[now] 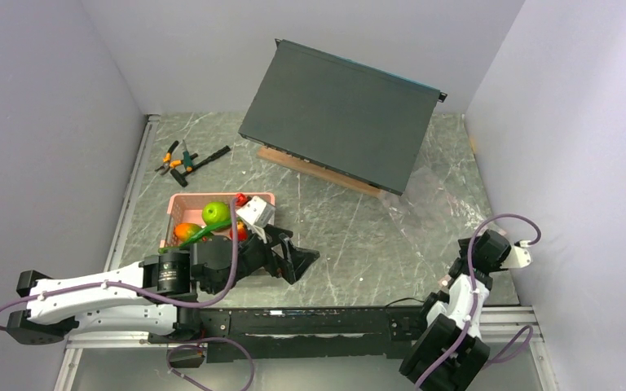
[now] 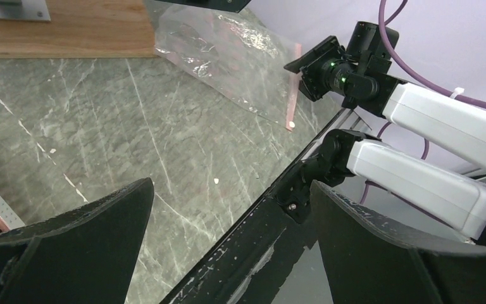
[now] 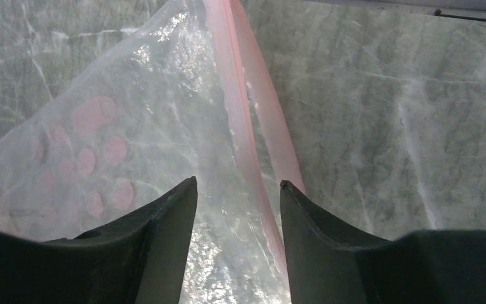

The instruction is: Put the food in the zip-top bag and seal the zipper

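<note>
A clear zip top bag (image 1: 420, 220) with a pink zipper strip (image 3: 247, 145) lies flat at the right of the counter. My right gripper hangs over that strip, fingers apart on either side of it, part open. In the top view, a pink basket (image 1: 212, 197) holds food: a green apple (image 1: 215, 213), an orange fruit (image 1: 186, 230), red items and a long green vegetable, partly hidden by my left arm. My left gripper stands open beside the basket, nothing between its fingers.
A large grey panel (image 1: 338, 114) on a wooden board (image 1: 318, 171) fills the back. Pliers and other tools (image 1: 183, 163) lie at the back left. The middle of the counter is clear; walls close in on both sides.
</note>
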